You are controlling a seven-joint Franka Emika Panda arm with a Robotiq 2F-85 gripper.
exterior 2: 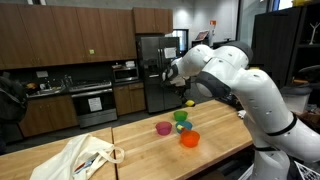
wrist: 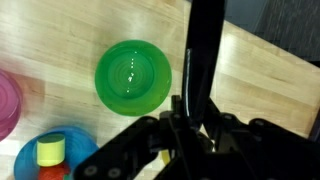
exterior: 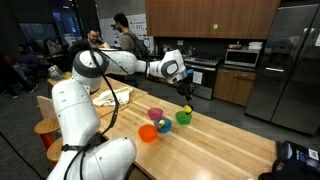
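My gripper (exterior: 187, 103) is shut on a small yellow object (exterior: 187, 109), held above the table by the green bowl (exterior: 183, 118). From the opposite side, the yellow object (exterior 2: 190, 103) shows below the gripper, above and to the right of the green bowl (exterior 2: 180, 115). In the wrist view the green bowl (wrist: 133, 77) looks empty, and only a sliver of the yellow object (wrist: 166, 156) shows beside the dark fingers. The blue bowl (wrist: 54, 155) holds a yellow piece and a red piece.
A pink bowl (exterior: 156, 114) and an orange bowl (exterior: 148, 133) stand near the blue bowl on the wooden table (exterior: 215, 150). The table's right side is clear. White cloth (exterior 2: 85, 158) lies on another surface.
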